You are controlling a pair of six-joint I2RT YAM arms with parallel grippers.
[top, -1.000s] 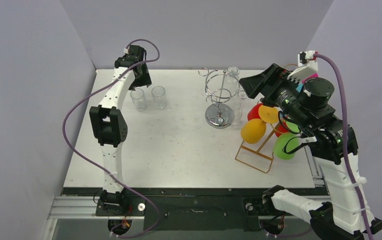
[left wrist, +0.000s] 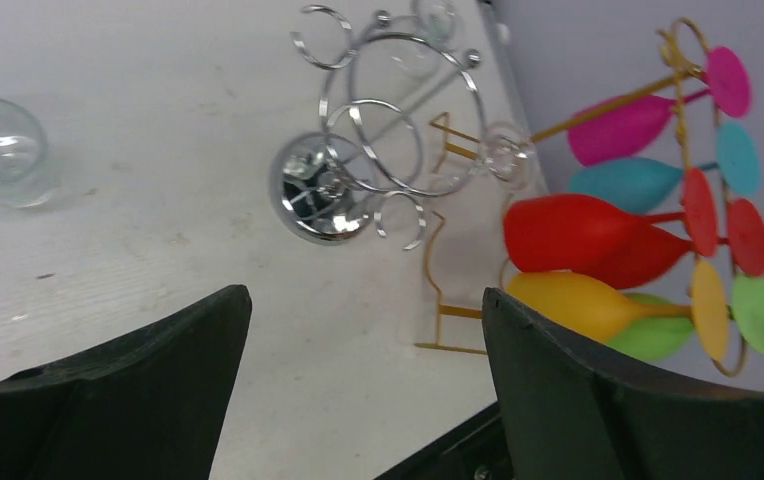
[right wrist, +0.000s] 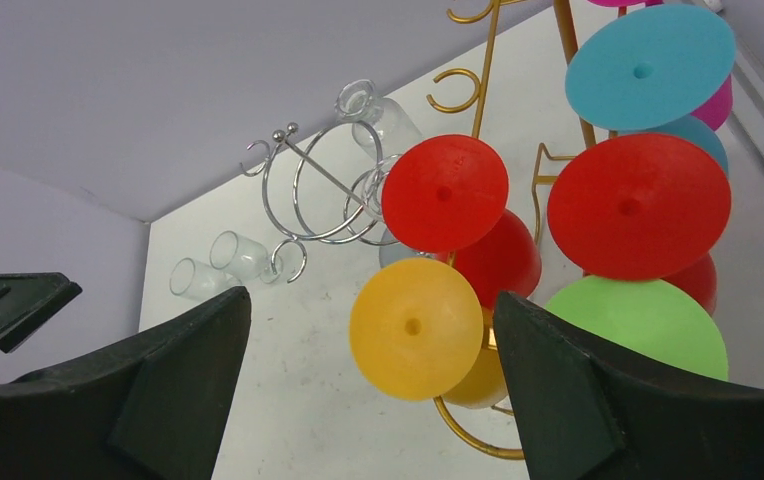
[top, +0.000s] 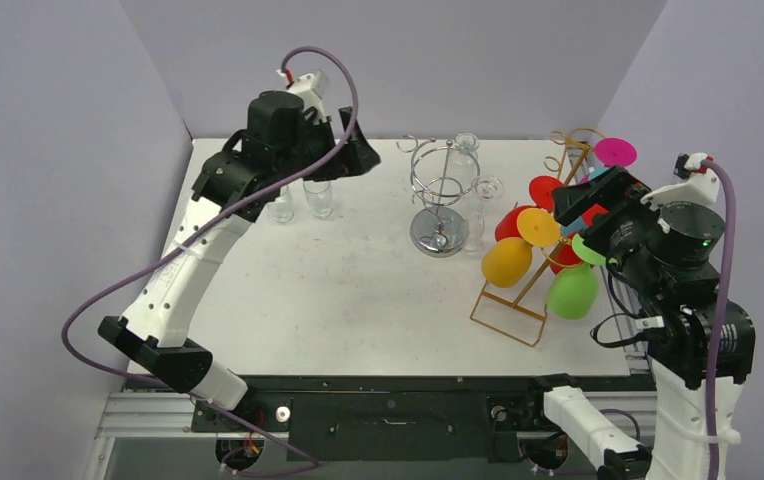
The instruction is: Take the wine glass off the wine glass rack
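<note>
A silver wire wine glass rack [top: 438, 236] stands on its round base near the middle of the table. Two clear wine glasses hang from it upside down, one at the back [top: 466, 160] and one on its right side [top: 486, 190]. To its right is a gold rack [top: 511, 305] full of coloured glasses, among them a yellow glass [top: 507, 262] and a green glass [top: 572, 292]. My left gripper is open and empty, raised to the left of the silver rack. Open and empty too, my right gripper is above the gold rack, hiding part of it in the top view.
Two clear tumblers, a nearer-right tumbler [top: 318, 198] and a left tumbler [top: 280, 206], stand at the back left, partly behind the left arm. Walls close off the back and sides. The table's front and middle [top: 338, 310] are otherwise clear.
My left gripper has swung right, from above the tumblers toward the silver rack. My right gripper has drawn back to the right, away from the silver rack. Racks and glasses have not moved.
</note>
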